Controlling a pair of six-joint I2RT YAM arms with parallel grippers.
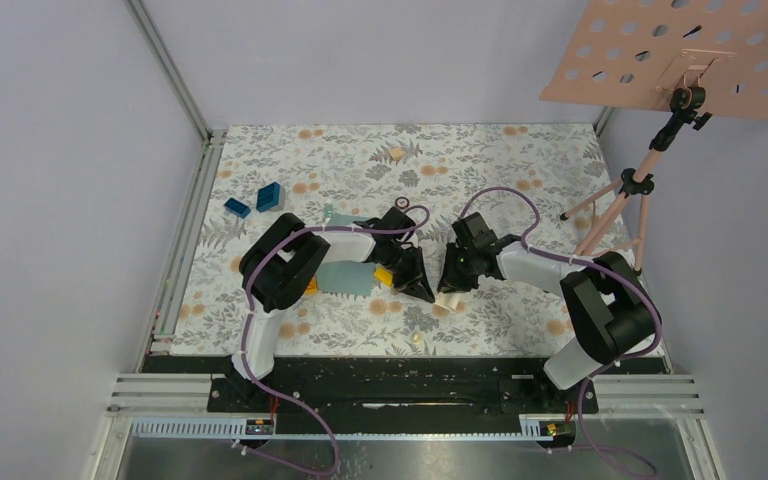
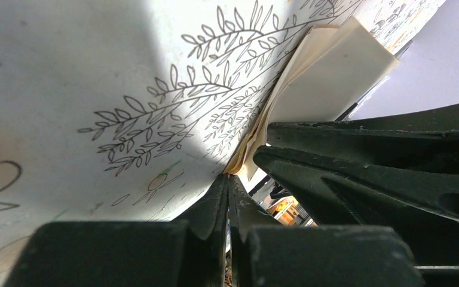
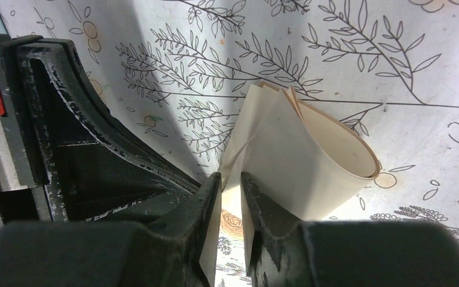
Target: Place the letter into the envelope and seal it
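Note:
A cream folded paper (image 1: 448, 301), apparently the envelope, stands partly off the patterned table between my two grippers. Several layers show along its edge in the left wrist view, and one side of the paper (image 3: 311, 161) curls open in the right wrist view. My left gripper is shut, its tips against the paper's lower corner; whether a thin edge is pinched there is unclear. The right gripper is open, with a narrow gap and part of the paper between its fingers. Whether a letter is inside cannot be told.
A teal sheet (image 1: 347, 279) lies beneath the left arm, with a yellow item (image 1: 383, 276) beside it. Two blue boxes, one large (image 1: 270, 197) and one small (image 1: 237, 208), sit at far left. A tripod (image 1: 620, 205) occupies the right edge. Behind the grippers the table is mostly clear.

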